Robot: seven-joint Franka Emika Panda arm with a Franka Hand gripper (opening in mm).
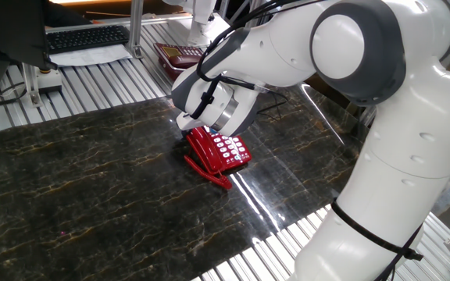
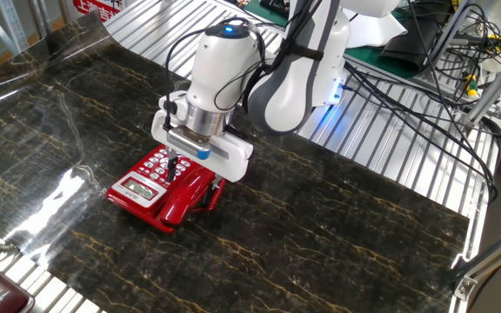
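A red desk telephone [image 2: 146, 187] with white keys and a small display lies on the dark marbled sheet. Along one side of it runs its red handset [image 2: 179, 202]. In exterior view 2 my gripper [image 2: 194, 183] points down over the phone, its fingers [image 2: 172, 167] wide apart. One finger is above the keypad side and the other stands at the handset's outer side, with part of the handset between them. Whether either finger touches the phone I cannot tell. From exterior view 1 the same phone [image 1: 226, 150] shows below the hand, which hides the fingers.
A second, darker red phone [image 1: 180, 56] sits on the slatted table behind, near a keyboard [image 1: 88, 37] and paper. Loose black cables [image 2: 424, 130] lie at the right in exterior view 2. Much of the marbled sheet [image 1: 76, 187] is bare.
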